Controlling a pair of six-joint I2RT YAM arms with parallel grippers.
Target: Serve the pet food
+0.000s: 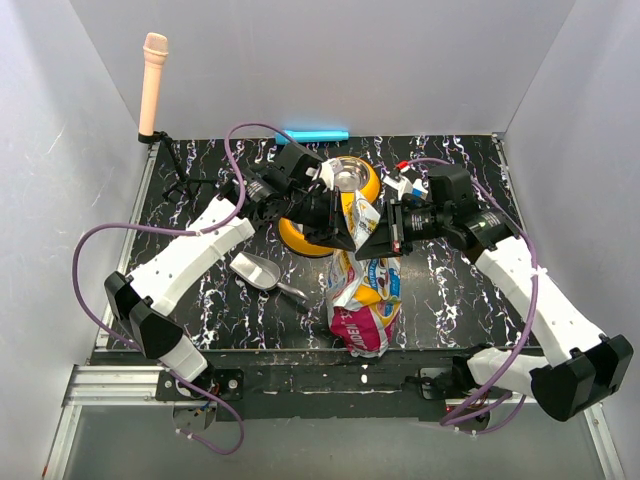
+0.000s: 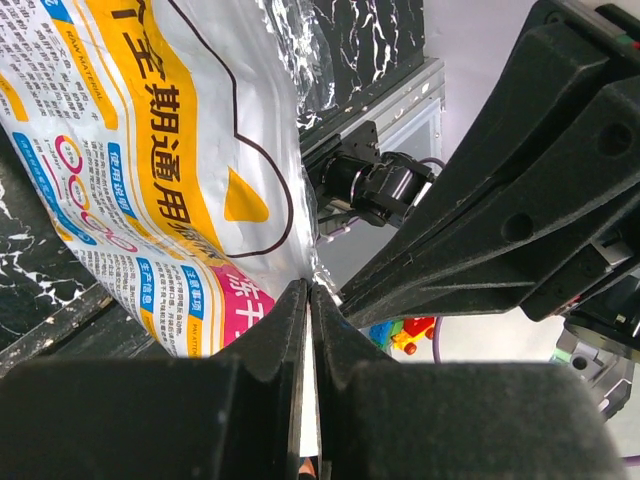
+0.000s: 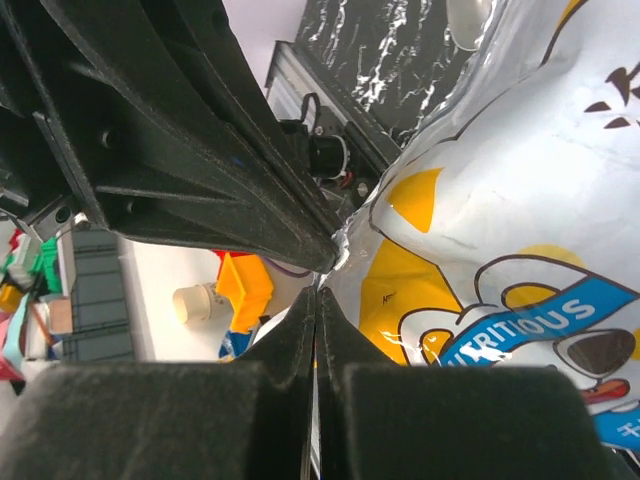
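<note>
The pet food bag [image 1: 366,308], white, yellow and magenta, stands near the front of the black marbled table, its top edge up between my two grippers. My left gripper is shut with its tips at the edge of the bag's film [image 2: 275,240]. My right gripper is shut as well, tips on the same edge of the film [image 3: 395,260], close beside the left one. Only a thin edge of film shows at either pair of tips. Behind lies a yellow-orange bowl [image 1: 371,181] with a metal inside, partly covered by the arms. A scoop [image 1: 258,271] rests left of the bag.
A second yellow rim [image 1: 293,240] shows under the left arm. At the back edge lies a blue cylinder [image 1: 312,136]. A microphone-shaped object on a stand [image 1: 152,85] rises at the left. Table room is free at the right front.
</note>
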